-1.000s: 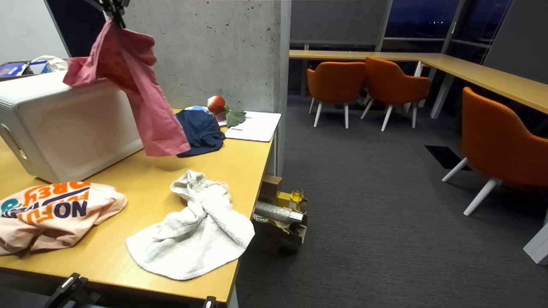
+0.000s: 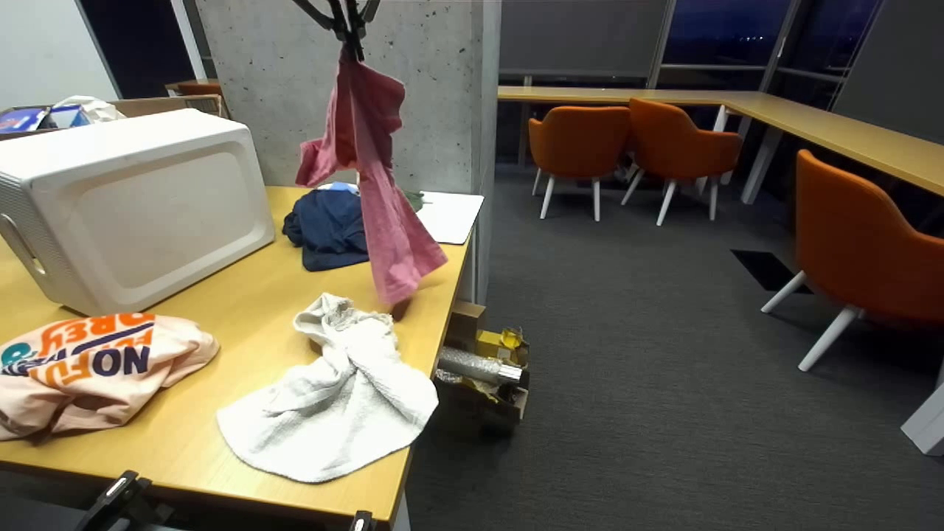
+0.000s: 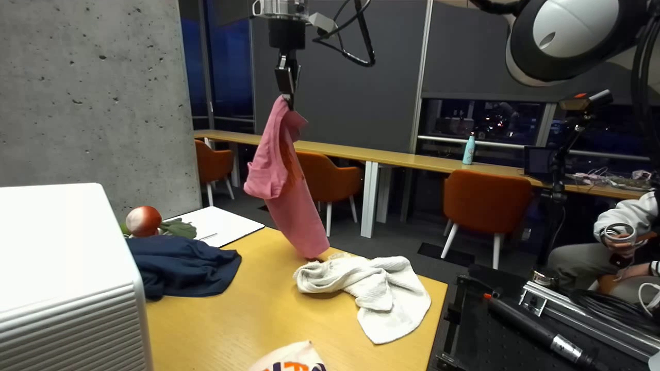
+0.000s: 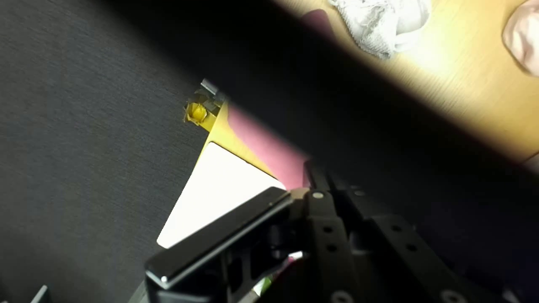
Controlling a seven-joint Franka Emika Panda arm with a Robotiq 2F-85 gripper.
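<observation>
A pink cloth point(image 2: 377, 168) hangs in long folds from my gripper point(image 2: 354, 53), which is shut on its top edge. In the second exterior view the same cloth point(image 3: 291, 191) dangles below the gripper point(image 3: 288, 99), its lower end close to the table's far edge; whether it touches the wood I cannot tell. In the wrist view a strip of the pink cloth point(image 4: 268, 146) shows past the fingers, while a blurred dark shape covers much of the picture. On the table point(image 2: 257, 327) a crumpled white towel point(image 2: 354, 398) lies near the right edge.
A white box-shaped appliance point(image 2: 150, 212) stands at the left, with a peach printed cloth point(image 2: 97, 367) in front of it. Dark blue cloth point(image 3: 185, 266), a red-and-white round item point(image 3: 143, 220) and a white board point(image 3: 216, 225) occupy the back. An open carton point(image 2: 487, 367) sits below the table edge.
My gripper has carried the pink cloth to the right in exterior view 1, and slightly lower. It moved from before the white appliance to the table's right side. The white towel has not moved.
</observation>
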